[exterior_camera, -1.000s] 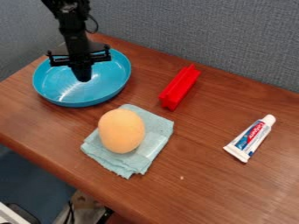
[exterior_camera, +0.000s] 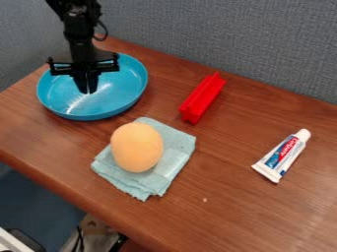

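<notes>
My black gripper reaches down over the blue plate at the upper left, its fingertips low inside the rim. Its fingers are dark and small, and whether anything is between them cannot be made out. An orange round object rests on a folded light-blue cloth toward the front middle.
A red bar lies right of the plate. A toothpaste tube lies at the right. The table is free at the front right and ends at the left front edge. A grey padded wall runs behind.
The gripper has shifted slightly within the plate, a little to the left compared with about a second ago. The other objects have not moved.
</notes>
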